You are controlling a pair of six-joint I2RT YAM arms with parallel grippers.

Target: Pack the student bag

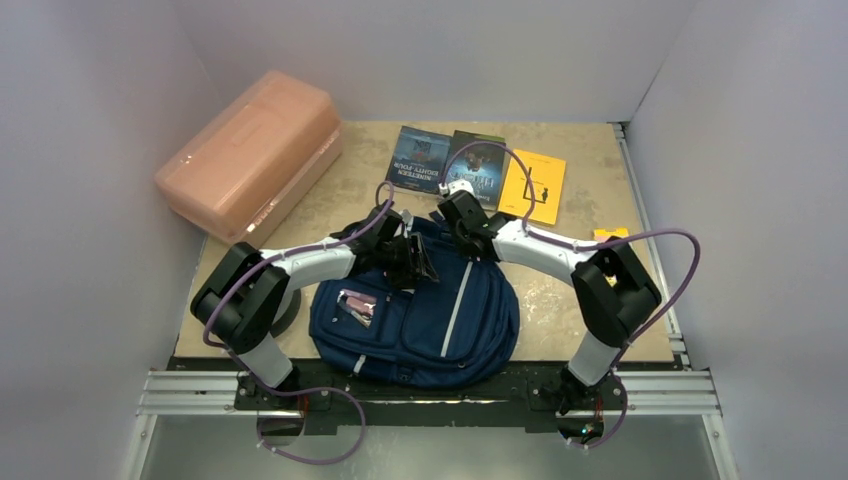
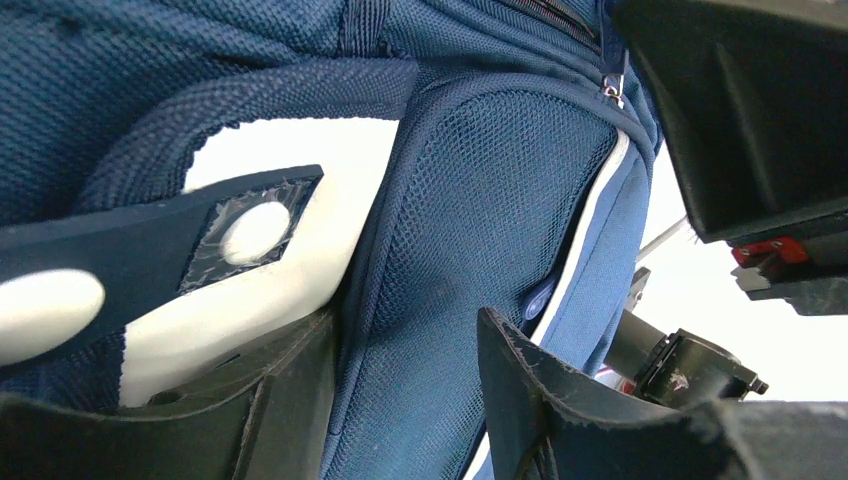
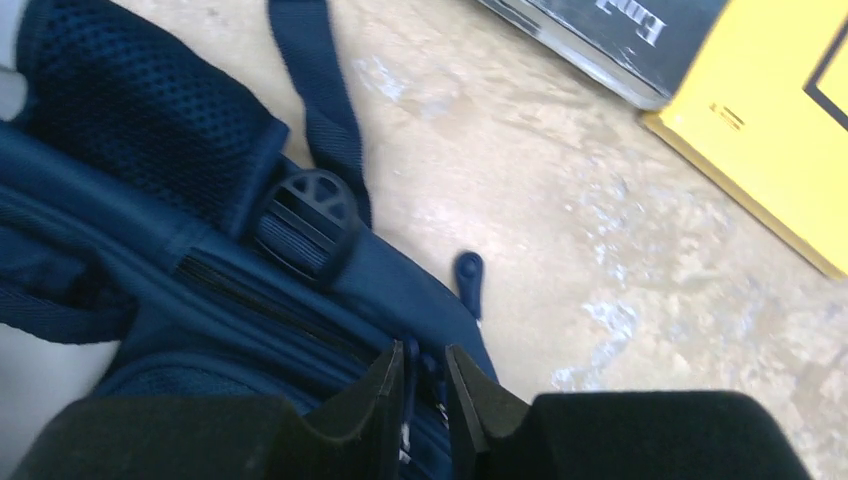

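A navy backpack [image 1: 420, 330] lies at the front centre of the table. My left gripper hangs low over it, fingers apart over mesh fabric beside a white-and-navy strap, with no clear hold on anything. My right gripper is at the bag's upper right zipper [image 3: 280, 320], its fingertips close round a dark zipper pull; whether it grips it is unclear. Books lie behind: Nineteen Eighty-Four [image 1: 415, 160], a dark one [image 1: 465, 165] and a yellow one [image 1: 540, 195].
A large pink translucent box [image 1: 245, 150] stands at the back left. A small yellow item [image 1: 608, 236] is partly hidden by the right arm. The table's right side has some bare space.
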